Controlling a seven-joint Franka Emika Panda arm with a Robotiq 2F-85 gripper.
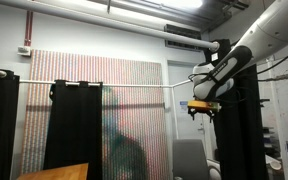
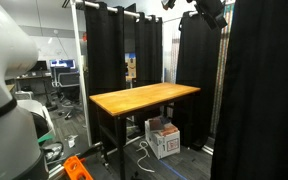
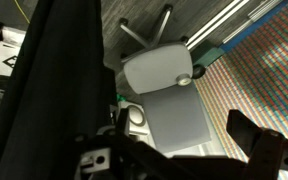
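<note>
My gripper is open in the wrist view, its two dark fingers wide apart and nothing between them. Exterior view 1 has the gripper (image 1: 201, 110) hanging high at the right, in front of a door and a black curtain, well away from the table. The wooden table (image 2: 144, 96) stands bare in exterior view 2; only a corner of it shows at the bottom of exterior view 1. Below the gripper, the wrist view looks down on a grey chair (image 3: 159, 70) on the floor. No object on the tabletop is visible.
A white box (image 2: 164, 141) with things in it sits on the floor under the table. Black curtains (image 1: 74, 125) hang around the workspace. The wrist view shows a black curtain (image 3: 59, 90) close on its left side. Free air lies over the table.
</note>
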